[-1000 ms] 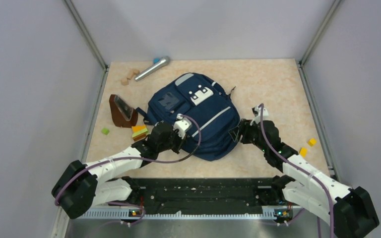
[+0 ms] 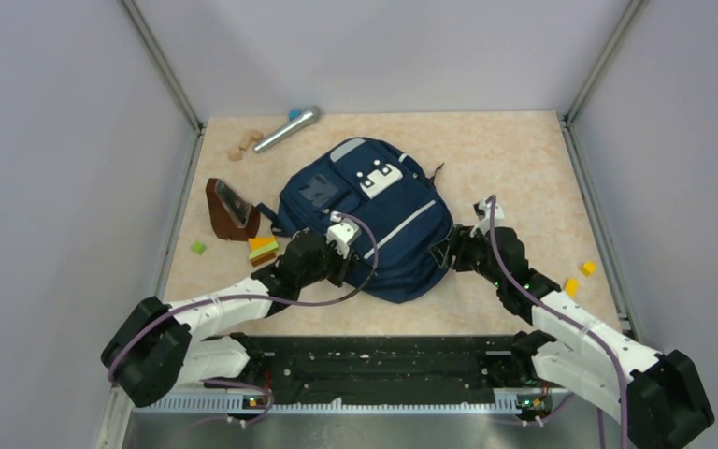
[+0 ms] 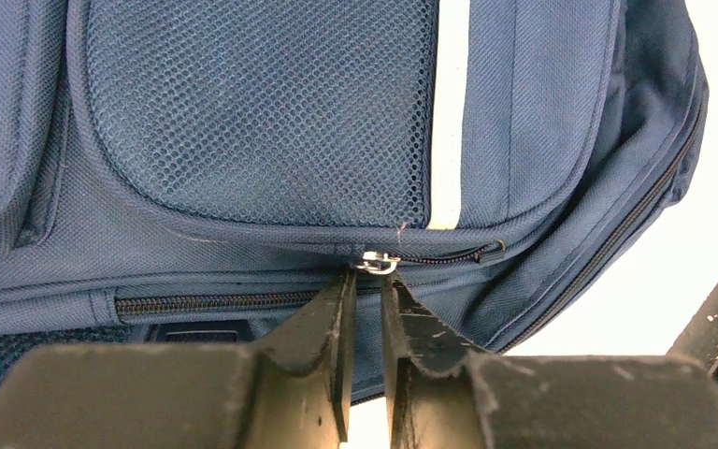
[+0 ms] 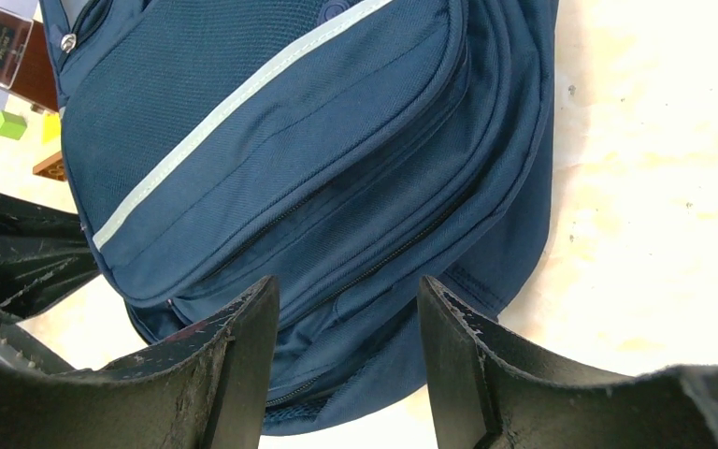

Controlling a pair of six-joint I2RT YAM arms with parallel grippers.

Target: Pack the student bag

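Note:
The navy backpack (image 2: pixel 374 187) lies flat in the middle of the table. My left gripper is at its near-left side, fingertips close together at a silver zipper pull (image 3: pixel 377 262) on the mesh pocket (image 3: pixel 252 112); whether the pull is between them or just beyond them I cannot tell. My right gripper stands open over the bag's right side, with nothing held, above folded fabric and zippers.
A brown stand (image 2: pixel 224 210), coloured blocks (image 2: pixel 263 247) and a green block (image 2: pixel 198 247) lie left; a silver cylinder (image 2: pixel 282 131) behind; yellow blocks (image 2: pixel 587 267) at right. The back right is clear.
The left arm has shifted very slightly at its rear joints and gripper. The backpack and right arm look unchanged.

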